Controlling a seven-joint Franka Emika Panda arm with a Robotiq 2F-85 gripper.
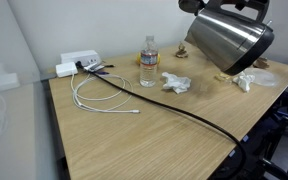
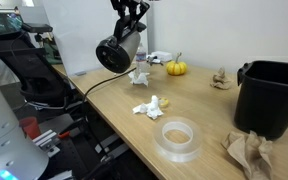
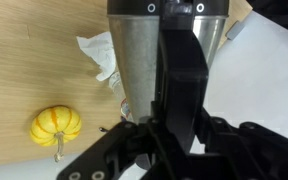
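A metal kettle [image 1: 229,38] hangs tilted in the air over the right side of the table. In exterior view 2 the kettle [image 2: 119,50] is high above the table's far left part, its dark round end toward the camera. My gripper [image 2: 134,14] is shut on its black handle [image 3: 182,62]. The handle crosses the silver body [image 3: 136,62] in the wrist view, where the fingertips are hard to pick out against the black. What is inside the kettle does not show.
A water bottle [image 1: 149,62], crumpled tissue [image 1: 175,83] and small pumpkin [image 2: 176,68] stand on the table. A black cable [image 1: 169,106] crosses it. A clear tape roll [image 2: 177,138], brown paper [image 2: 252,153] and black bin [image 2: 271,98] lie farther along. The front left tabletop is clear.
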